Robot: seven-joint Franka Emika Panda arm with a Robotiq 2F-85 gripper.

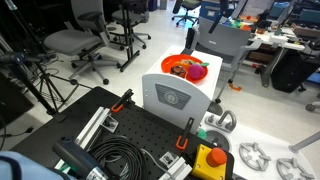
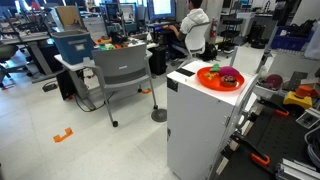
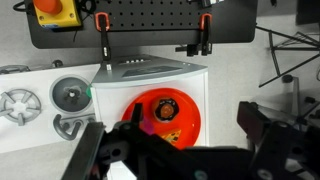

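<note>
A red-orange plate (image 3: pixel 190 106) lies on a white surface, seen in the wrist view below the dark perforated board. On it are a round brown item (image 3: pixel 165 107), an orange wedge (image 3: pixel 172 136) and a pinkish-purple piece (image 3: pixel 147 126), partly hidden by a finger. In exterior view 2 the same plate (image 2: pixel 208 80) carries the purple item (image 2: pixel 229 74) and something green. My gripper is open above the plate, its dark fingers wide apart with nothing between them. From exterior view 1, the gripper (image 1: pixel 216 36) hangs over the plate's area.
A toy sink (image 3: pixel 70 95) with a faucet and stove burners (image 3: pixel 19 105) stand beside the plate. A yellow block with a red button (image 1: pixel 211 162), orange-tipped clamps (image 1: pixel 184 140) and coiled black cable (image 1: pixel 118 158) occupy the near side. A grey chair (image 2: pixel 123 70) stands beyond.
</note>
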